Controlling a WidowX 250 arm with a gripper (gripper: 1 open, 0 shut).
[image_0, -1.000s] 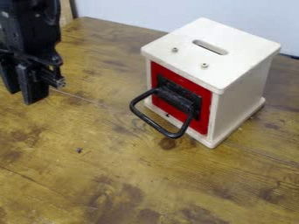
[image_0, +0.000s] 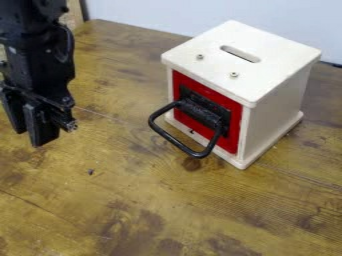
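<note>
A white wooden box (image_0: 263, 100) with a slot and two screws on top stands right of centre, its red front (image_0: 231, 146) carrying a dark panel and a black looped handle (image_0: 170, 140) that sticks out low toward the left. My black gripper (image_0: 43, 125) hangs at the left edge, apart from the box, pointing down above the table. Whether its fingers are open or shut is hard to make out.
The wooden table (image_0: 160, 210) is bare in the foreground and behind the gripper. A white wall stands at the back, with a wooden edge at the upper left corner.
My gripper has shifted slightly down in the view over the last second. The box and its handle look unchanged.
</note>
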